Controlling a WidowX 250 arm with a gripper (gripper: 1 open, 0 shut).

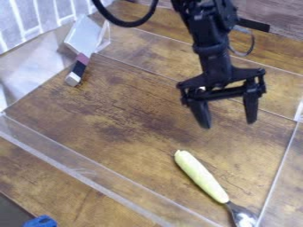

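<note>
My black gripper [226, 113] hangs over the right half of the wooden table, its two fingers spread open with nothing seen between them. Below it, a pale yellow elongated object [199, 176] lies diagonally in the front right, and a metal utensil head [242, 215] with a dark part adjoins its lower end. A small light object behind the gripper is mostly hidden by it.
At the back left stand a white angular object [85, 35] and a dark-and-pink item [78, 71] beside clear plastic. A blue object [41, 222] sits at the bottom left corner. The table's middle and left are clear.
</note>
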